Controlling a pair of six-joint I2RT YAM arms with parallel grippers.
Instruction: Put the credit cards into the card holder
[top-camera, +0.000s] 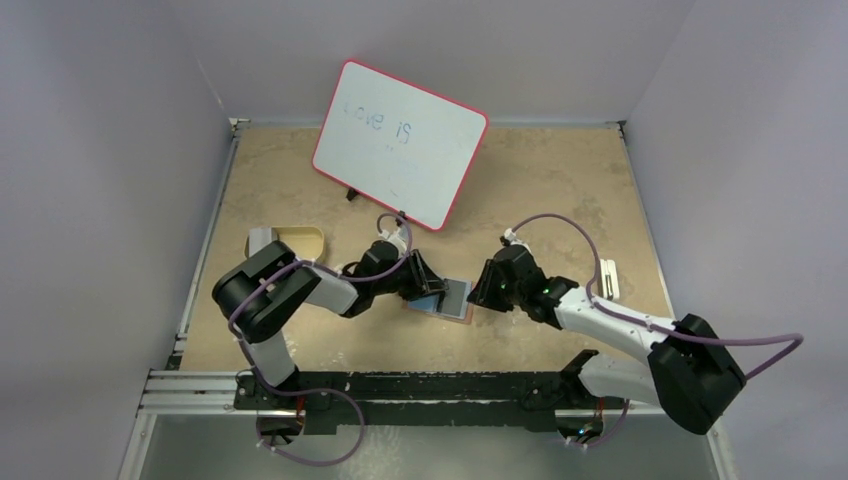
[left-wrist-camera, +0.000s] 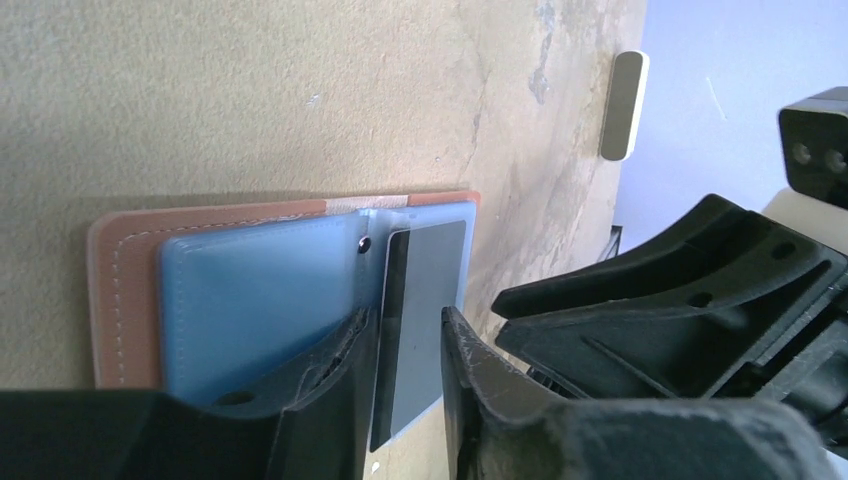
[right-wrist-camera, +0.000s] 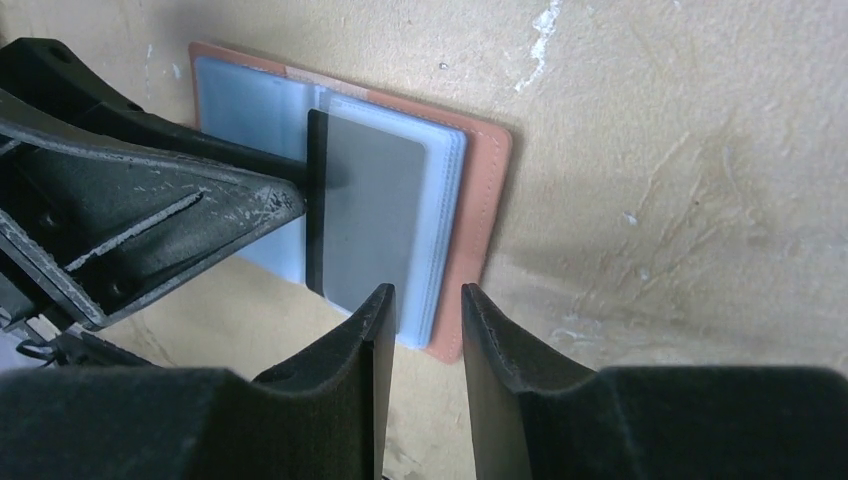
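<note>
The open card holder (right-wrist-camera: 490, 190), blue inside with a brown cover, lies on the table between both arms. A dark card (right-wrist-camera: 375, 195) sits in its right-hand clear pocket, greyed by the sleeve, with a black strip along its left edge. In the left wrist view, my left gripper stands open at that strip edge of the card (left-wrist-camera: 430, 290), fingers apart and not pinching it. My right gripper is open by the holder's right edge, its fingers spaced apart. Whether its tips touch the holder I cannot tell.
A whiteboard (top-camera: 400, 140) with a red frame stands behind. At the left are a tan tray (top-camera: 312, 230) and a grey-white box (top-camera: 259, 238). A narrow white object (top-camera: 609, 278) lies at the right. Bare table lies in front of the holder.
</note>
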